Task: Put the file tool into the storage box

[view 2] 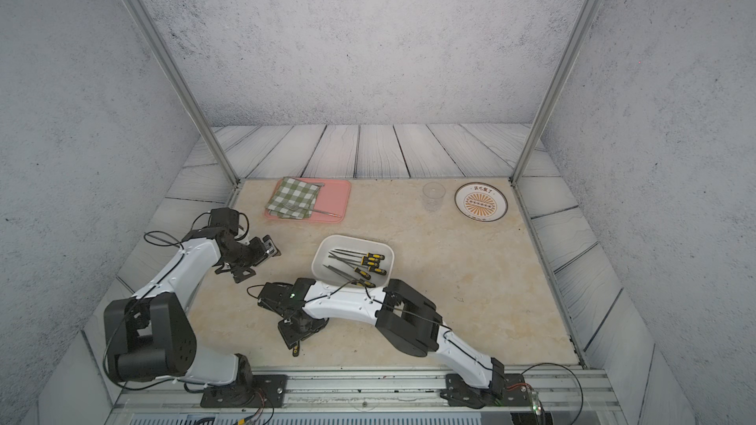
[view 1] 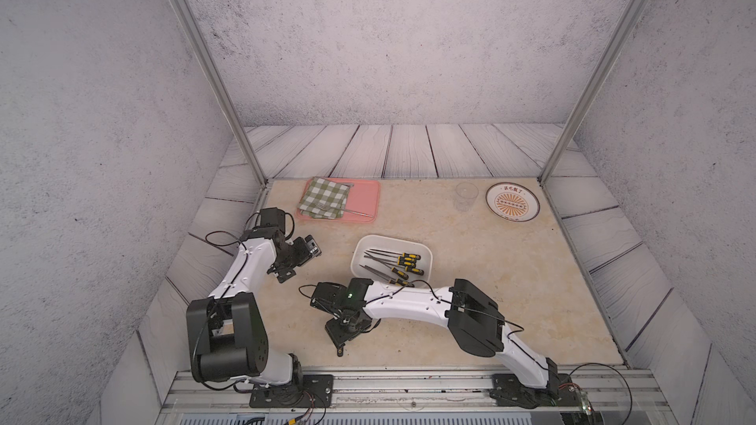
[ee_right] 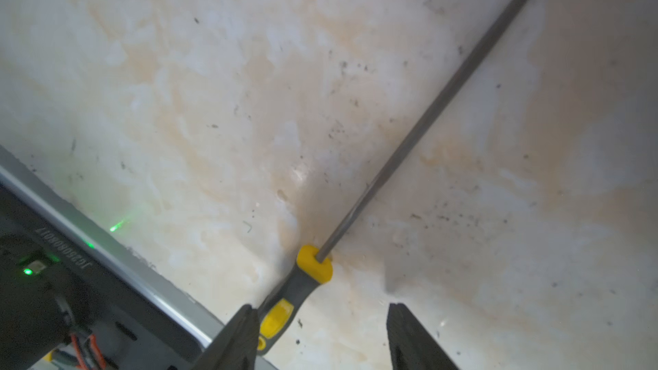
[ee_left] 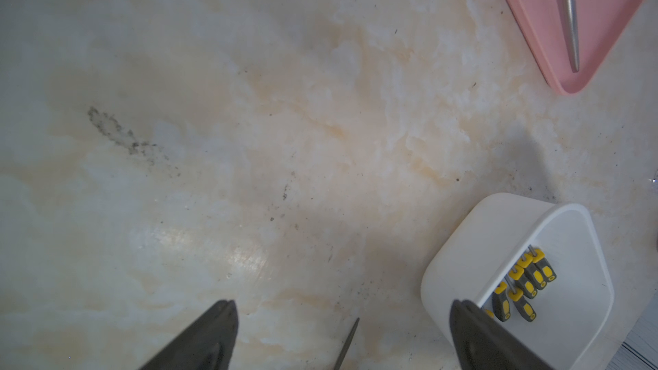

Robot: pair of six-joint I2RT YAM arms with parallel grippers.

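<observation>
A file with a yellow-black handle (ee_right: 288, 305) and long grey blade lies on the table near the front edge. My right gripper is open just above that handle, nothing between its fingers; from the top views it largely hides the file. The white storage box (view 1: 427, 248), holding several yellow-handled tools, sits mid-table behind the right arm. My left gripper is raised at the left of the table, its fingers apart and empty, with the file's tip below in its wrist view.
A pink tray (view 1: 366, 193) with checked cloth (view 1: 323, 196) and a metal utensil lies at back left. A clear cup (view 1: 465, 196) and a plate (view 1: 512, 201) stand at back right. The table's right side is clear toward the front.
</observation>
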